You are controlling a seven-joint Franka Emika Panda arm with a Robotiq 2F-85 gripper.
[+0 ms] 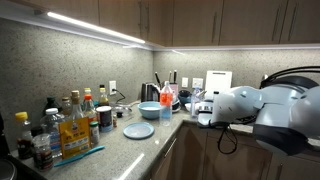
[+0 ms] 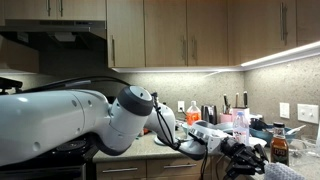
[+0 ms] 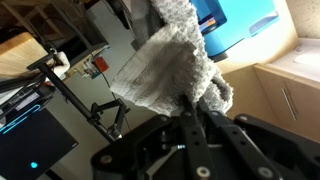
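Note:
A pale grey cloth [image 3: 165, 72] hangs in folds across the middle of the wrist view. My gripper is shut on it, and the fabric bunches up and hides the fingertips. In the second exterior view the black gripper [image 2: 247, 160] is low at the right, beside the whitish cloth [image 2: 282, 172] at the bottom edge. The first exterior view shows the arm [image 1: 235, 106] reaching over the back counter, with its gripper too small and hidden to make out.
Several bottles and jars, among them a yellow-labelled one [image 1: 74, 133], crowd the left counter. A blue plate [image 1: 139, 130], a blue bowl [image 1: 150, 110] and a tall clear bottle [image 1: 167, 104] stand nearer the corner. A dark bottle [image 2: 279, 146] is close to the gripper.

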